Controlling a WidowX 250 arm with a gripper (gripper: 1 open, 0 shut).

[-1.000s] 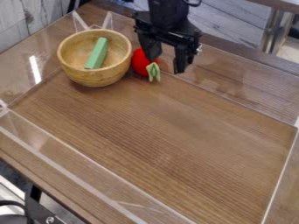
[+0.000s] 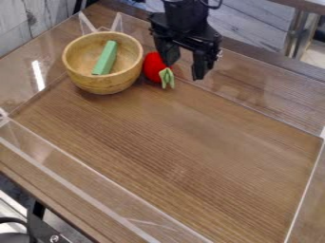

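Note:
My gripper (image 2: pixel 185 63) stands open over the back of the wooden table (image 2: pixel 203 161), with its black fingers pointing down. Just left of it lies a red object (image 2: pixel 155 66) with a pale green part at its lower right, partly hidden by the gripper. Further left sits a yellow bowl (image 2: pixel 89 78) holding a long light green object (image 2: pixel 105 60).
The right side and front of the table are bare. A light grey background runs along the back edge, and dark cables show at the lower left corner.
My gripper has shifted slightly over the last second, with only small differences in its pose. The bowl and the red object look unmoved.

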